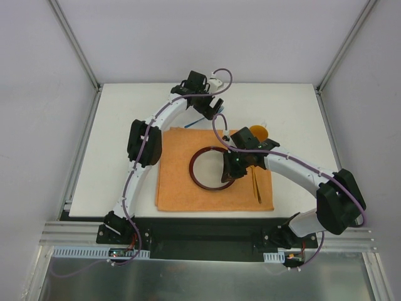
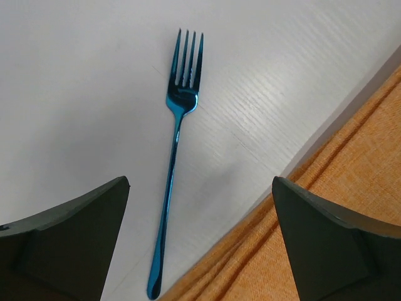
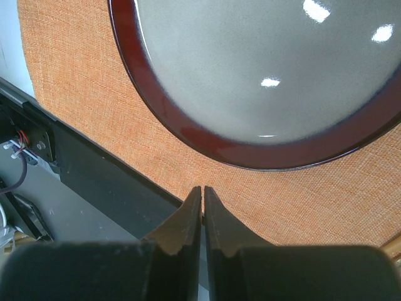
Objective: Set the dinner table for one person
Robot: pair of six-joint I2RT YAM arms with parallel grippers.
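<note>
A blue fork point(image 1: 195, 121) lies aslant on the white table, just past the placemat's far edge. In the left wrist view the whole fork point(image 2: 170, 172) shows, tines upward, flat on the table. Over its tined end, my left gripper stands open, its fingers apart and nothing held. A grey plate with a dark red rim point(image 1: 208, 168) rests on the orange placemat point(image 1: 178, 199). My right gripper is shut above the placemat by the plate's rim, with nothing showing between its fingers.
Thin gold-coloured utensils point(image 1: 257, 185) lie on the placemat right of the plate, below my right arm. An orange-yellow mug point(image 1: 259, 132) stands at the placemat's far right corner. Bare table stretches along the left and far right.
</note>
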